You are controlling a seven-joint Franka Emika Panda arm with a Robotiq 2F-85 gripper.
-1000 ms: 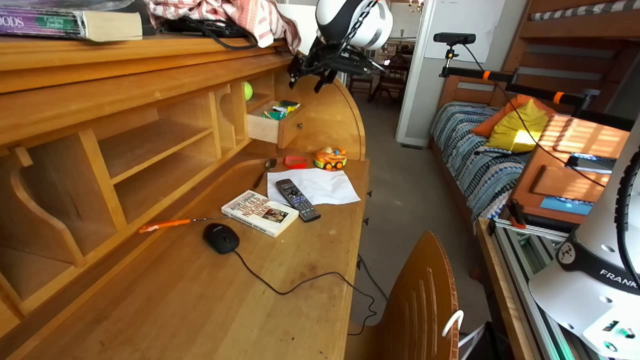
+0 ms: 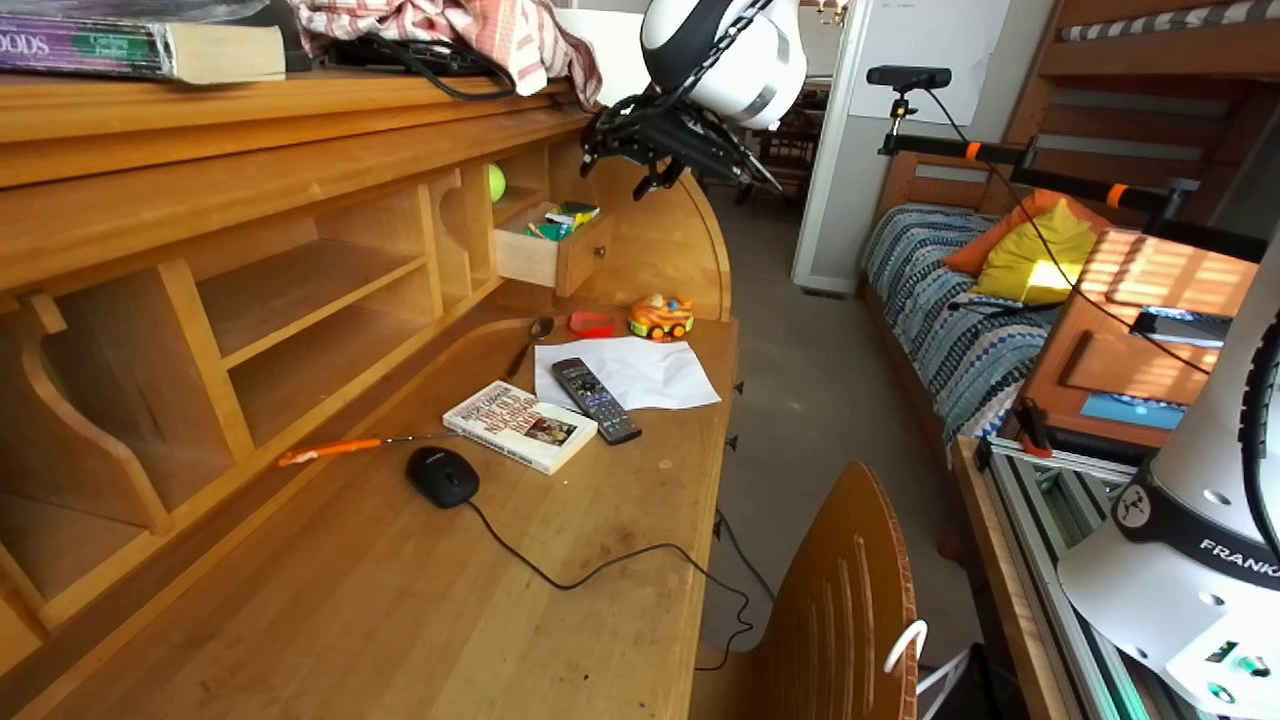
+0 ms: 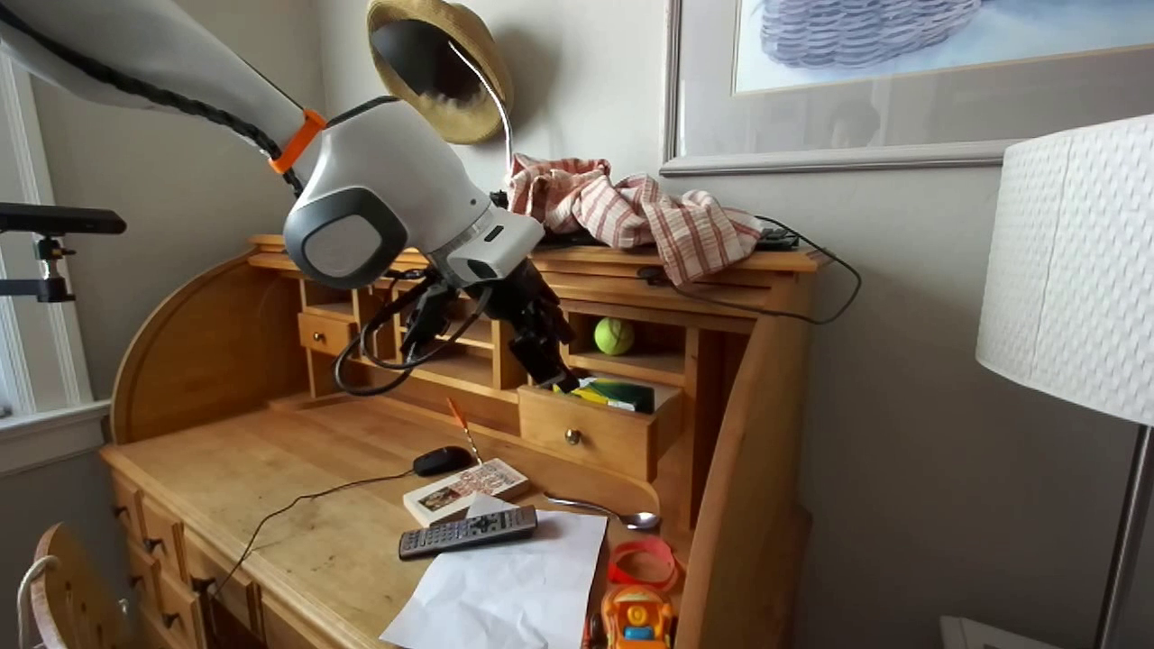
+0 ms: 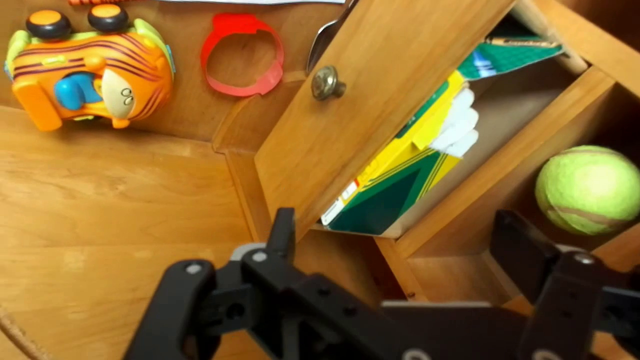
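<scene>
My gripper is open above the desk's pulled-out small drawer, with no object held between its fingers. A yellow and green box with white-tipped sticks at its top lies inside that drawer, beside a green piece. In the wrist view, the drawer's round metal knob shows on its front. A tennis ball rests in an open cubby behind the drawer, close to the right finger in that view. From the first exterior view, the gripper hangs high near the desk's far end.
An orange toy car, a red ring, a spoon, paper and a remote lie on the desktop. Nearer are a book, a mouse and an orange-handled tool. Cubby dividers border the drawer.
In the first exterior view, the arm and gripper have shifted slightly right and down. The drawer and desk objects look unmoved.
</scene>
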